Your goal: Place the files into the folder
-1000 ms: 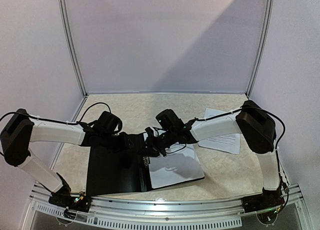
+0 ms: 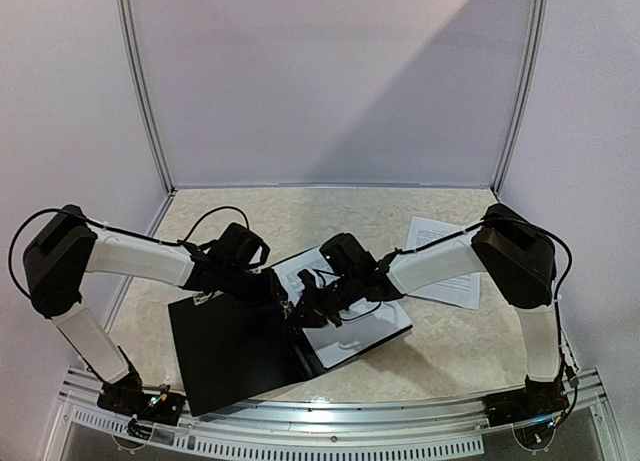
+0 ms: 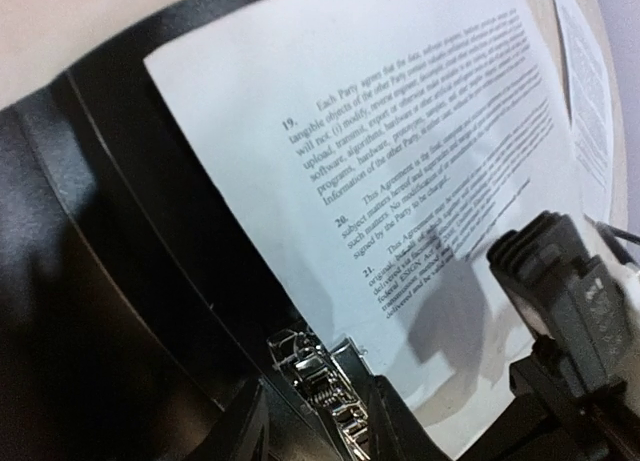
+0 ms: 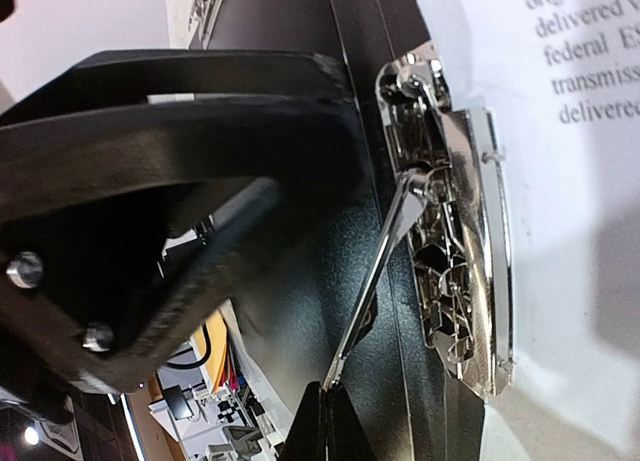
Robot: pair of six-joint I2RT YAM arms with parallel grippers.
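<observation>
The black folder [image 2: 235, 351] lies spread flat and turned askew, with white printed sheets [image 2: 365, 331] on its right half. Along its spine, a metal clip [image 4: 450, 251] sits at the sheets' left edge. The clip's thin lever [image 4: 375, 271] sticks out, and its end meets the fingertips of my right gripper, which is shut on it. Over the spine, my left gripper is partly open; the clip shows in the gap between its fingers, and contact cannot be told.
Another printed sheet [image 2: 455, 289] lies on the table at the right, partly beneath the right arm. Bare tabletop [image 2: 330, 211] stretches behind the folder. A metal rail [image 2: 330, 411] runs along the front edge, close to the folder's near corner.
My left gripper has moved right to the spine. The folder has turned, its left half swinging toward the front rail and its right half away. The right gripper has shifted only slightly.
</observation>
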